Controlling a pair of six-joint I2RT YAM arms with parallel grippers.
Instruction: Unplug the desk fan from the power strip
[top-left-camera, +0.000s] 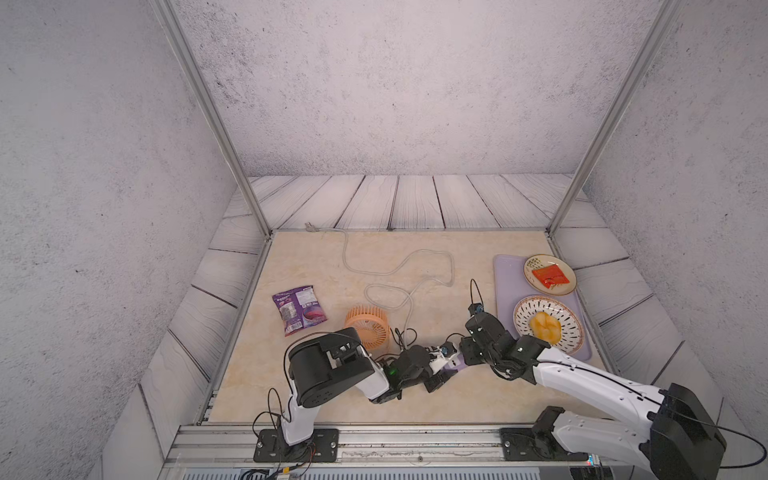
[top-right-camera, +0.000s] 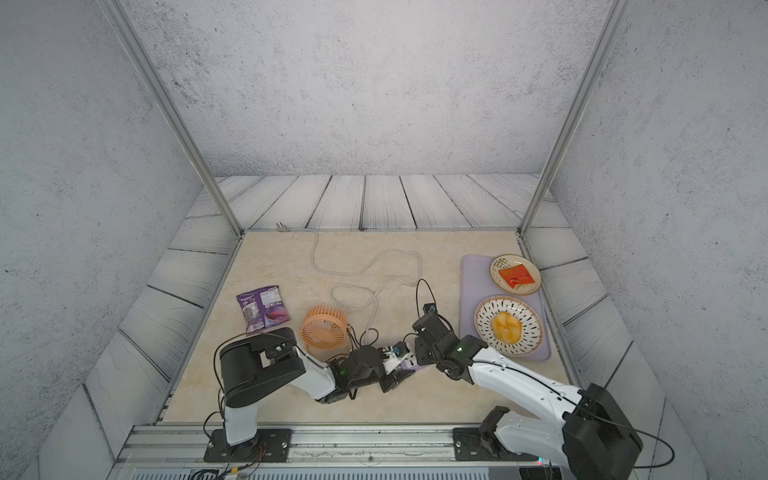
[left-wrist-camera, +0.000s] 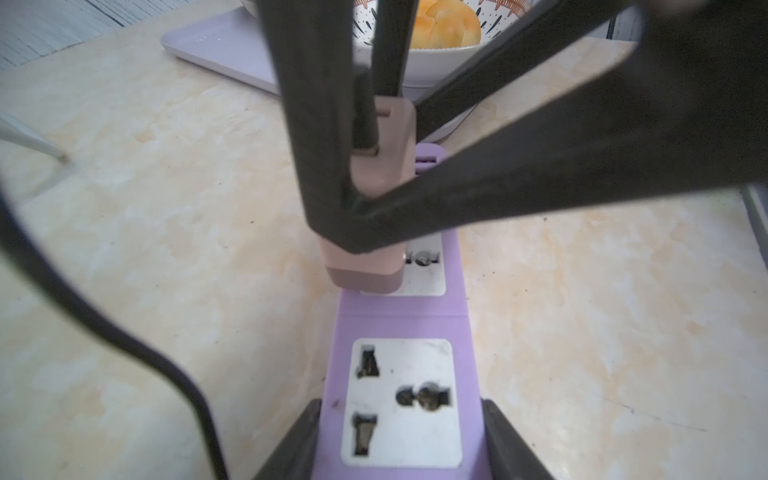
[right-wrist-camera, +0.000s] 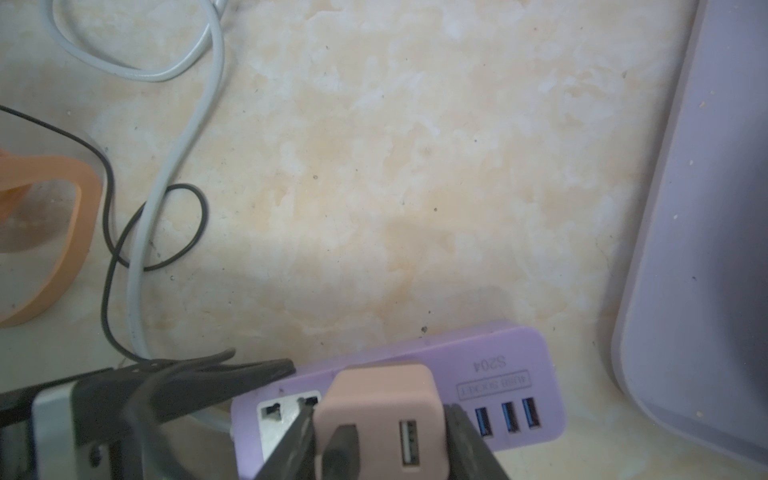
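A pink plug (right-wrist-camera: 380, 400) stands at the purple power strip (right-wrist-camera: 512, 352), with my right gripper around it. Its fingers (right-wrist-camera: 472, 448) lie against both sides of the plug. Seen from the left wrist, the plug (left-wrist-camera: 368, 268) covers part of the strip's farther socket panel; whether its pins are in the holes is hidden. My left gripper is shut on the near end of the strip (left-wrist-camera: 400, 316), one finger at each edge. The orange desk fan (top-left-camera: 367, 325) sits left of the strip, behind my left arm.
A lilac tray (top-left-camera: 507, 280) with two plates (top-left-camera: 575, 317) stands close on the right. The purple packet (top-left-camera: 300, 309) lies at the left. A white cable (top-left-camera: 408, 257) winds across the back; thin black cord (right-wrist-camera: 108, 172) lies near the fan.
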